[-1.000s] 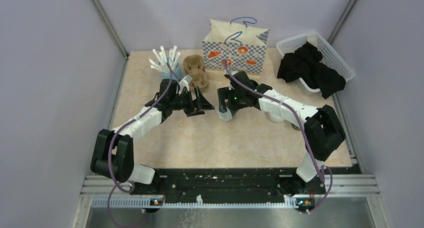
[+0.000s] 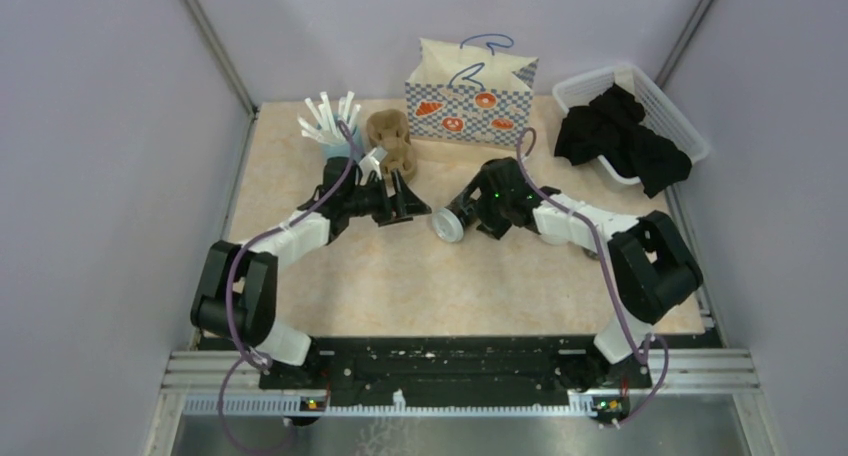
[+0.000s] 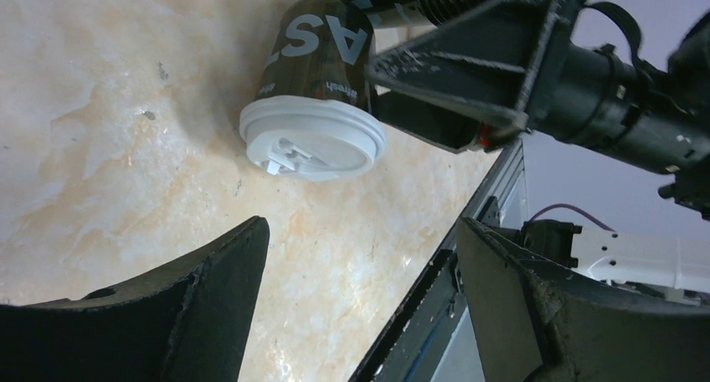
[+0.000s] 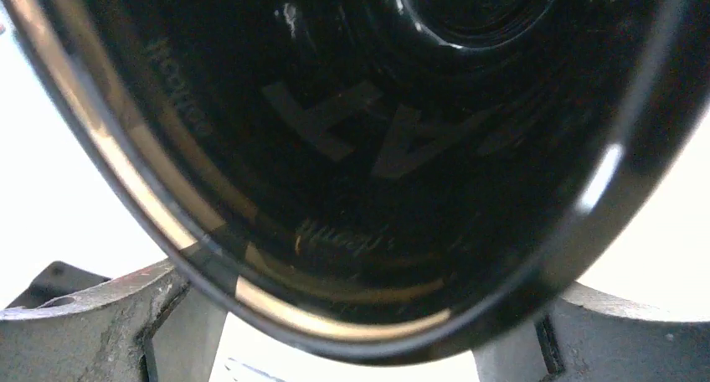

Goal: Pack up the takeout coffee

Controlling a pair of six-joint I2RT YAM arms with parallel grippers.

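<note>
A dark lettered coffee cup [image 2: 461,210] lies on its side mid-table, its white lid [image 3: 310,147] facing the left wrist camera. Just left of the lid, my left gripper [image 2: 419,213] stands open, the space between its fingers empty. My right gripper [image 2: 480,217] is open at the cup's other end, and one finger [image 3: 456,76] shows close alongside the cup in the left wrist view. A large dark cup surface [image 4: 402,231] fills most of the right wrist view, faint lettering on it. The brown cup carrier [image 2: 390,136] and the checkered paper bag [image 2: 468,112] stand at the back.
A blue holder with white straws [image 2: 333,124] is beside the carrier. At back right a white basket [image 2: 680,131] has black cloth hanging over it. White lids [image 2: 553,238] lie partly under the right arm. The front of the table is clear.
My right gripper has shifted right from over the lid, uncovering more of the lying cup. My left gripper has moved a little to the right.
</note>
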